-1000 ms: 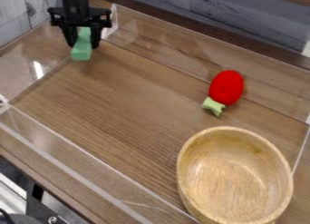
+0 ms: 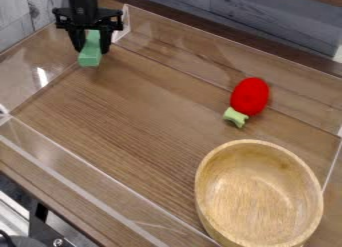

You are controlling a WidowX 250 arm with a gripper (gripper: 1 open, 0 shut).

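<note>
My black gripper (image 2: 90,33) is at the top left of the camera view, shut on a pale green upright object (image 2: 90,55) that hangs just below it. Whether the object touches the table is hard to tell.
A red rounded object (image 2: 250,95) lies at the right, with a small light green piece (image 2: 235,118) by its lower end. A large tan bowl (image 2: 257,191) stands at the bottom right. The middle and lower left of the wooden table (image 2: 127,141) are clear.
</note>
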